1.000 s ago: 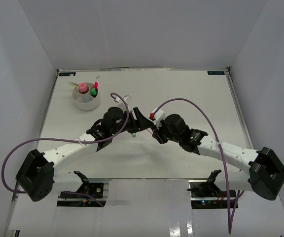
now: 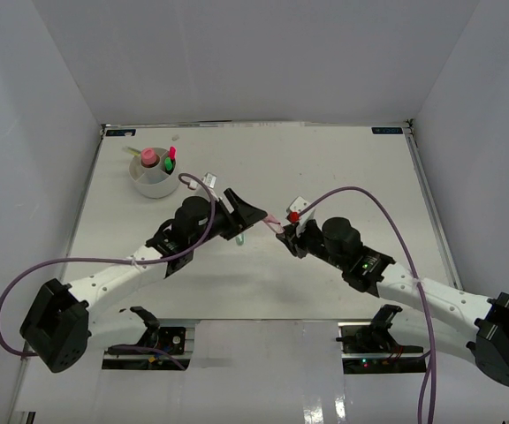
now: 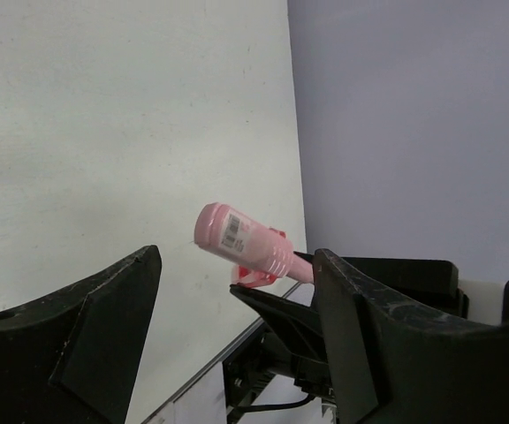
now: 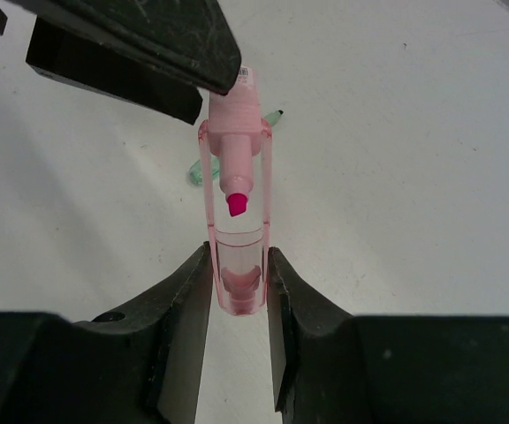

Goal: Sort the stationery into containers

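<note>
A pink highlighter (image 2: pixel 274 224) hangs between my two grippers in the top view. Its pink barrel (image 4: pixel 234 110), magenta tip and see-through pink sleeve (image 4: pixel 239 300) show in the right wrist view, where my right gripper is shut on the sleeve. My left gripper stands open; the barcoded barrel of the highlighter (image 3: pixel 237 234) shows between its fingers, close to the right one. Whether it touches that finger I cannot tell. A teal pen (image 2: pixel 239 239) lies on the table beneath. At the back left, a white divided cup (image 2: pixel 155 187) holds several items.
Inside the cup are a pink round item (image 2: pixel 149 157), a green-capped item (image 2: pixel 168 164) and a red one (image 2: pixel 172 153). The two arms meet closely mid-table. Bare table (image 2: pixel 352 168) extends to the back right.
My right gripper has moved to the right, away from the left one, and more of the pink highlighter shows between them. The left gripper has shifted slightly left.
</note>
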